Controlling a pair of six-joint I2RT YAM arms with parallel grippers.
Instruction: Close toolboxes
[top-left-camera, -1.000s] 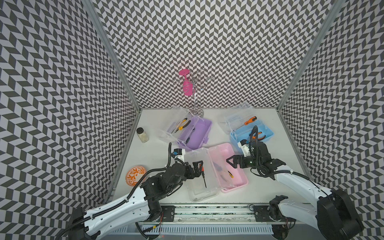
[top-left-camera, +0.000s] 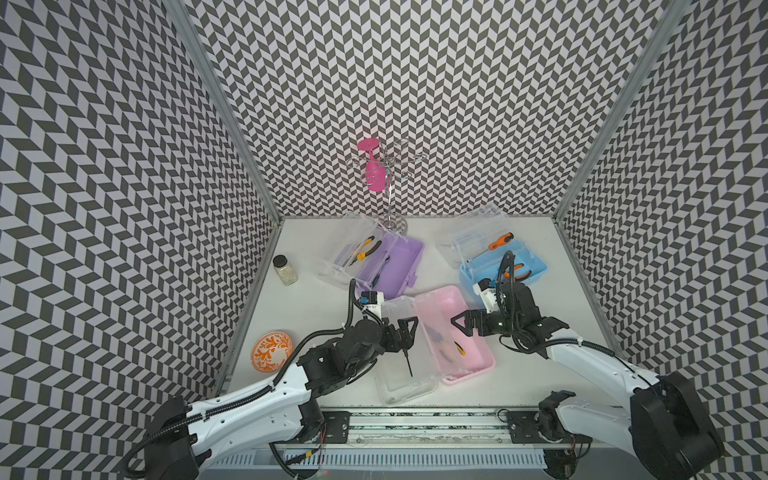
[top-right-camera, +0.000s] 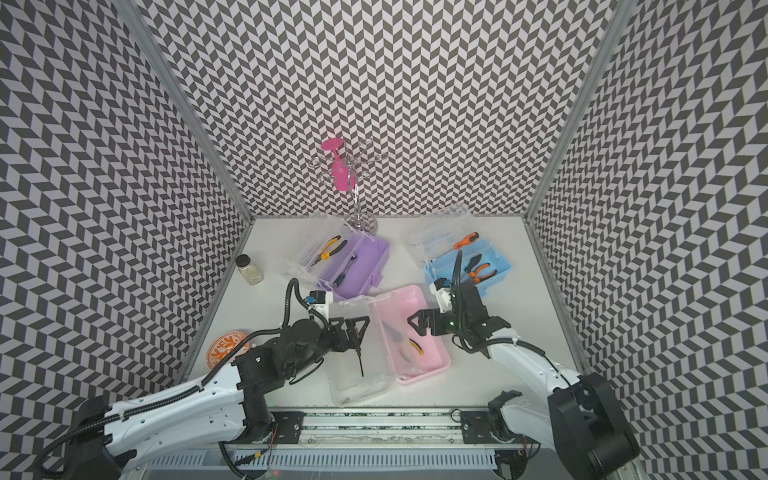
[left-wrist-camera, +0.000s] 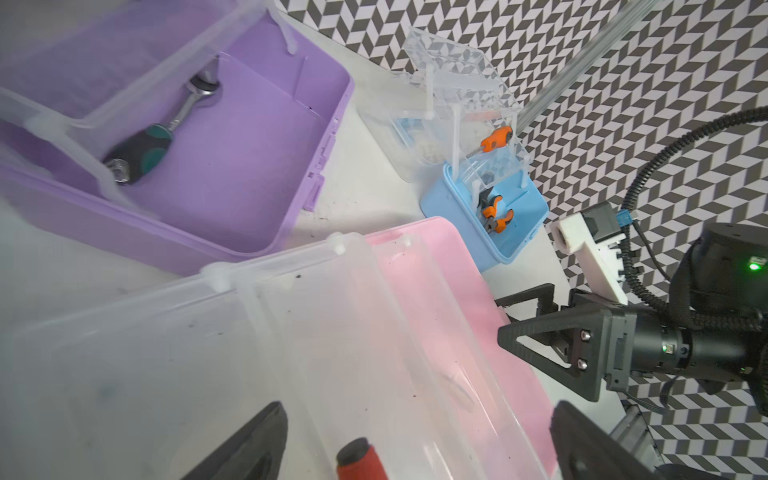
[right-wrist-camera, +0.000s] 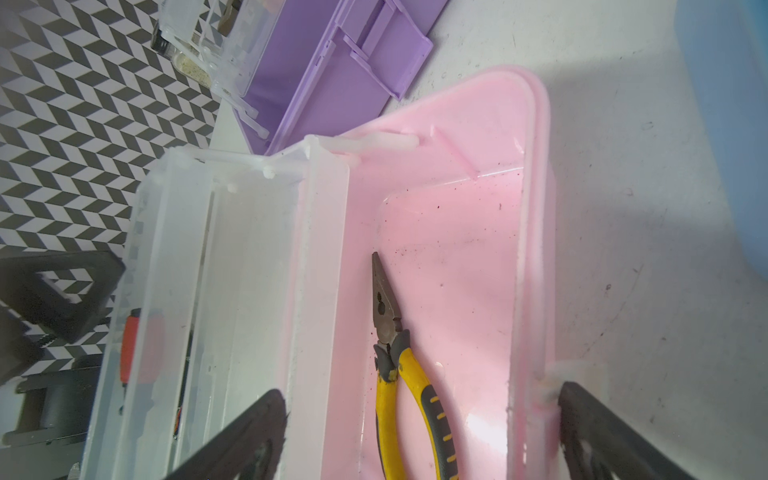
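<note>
The pink toolbox (top-left-camera: 456, 320) stands open at centre, its clear lid (top-left-camera: 397, 380) folded flat to the left. Yellow-black pliers (right-wrist-camera: 404, 384) lie in the pink base; a red-handled screwdriver (left-wrist-camera: 360, 461) rests in the lid. Above that lid, my left gripper (top-left-camera: 407, 329) is open, its fingers wide apart with the screwdriver handle showing between them. My right gripper (top-left-camera: 468, 321) is open over the pink base; one finger (right-wrist-camera: 596, 436) is near its right rim, contact unclear. Behind, the purple toolbox (top-left-camera: 406, 253) and blue toolbox (top-left-camera: 528, 250) stand with clear lids folded back.
An orange-patterned plate (top-left-camera: 273, 351) and a spice jar (top-left-camera: 285, 270) are on the left. A metal stand (top-left-camera: 390, 200) with a pink glass (top-left-camera: 375, 174) rises at the back. The table's left side between plate and jar is clear.
My left gripper has moved to the right over the clear lid, and the screwdriver's red handle is now covered from above. The right arm has barely moved.
</note>
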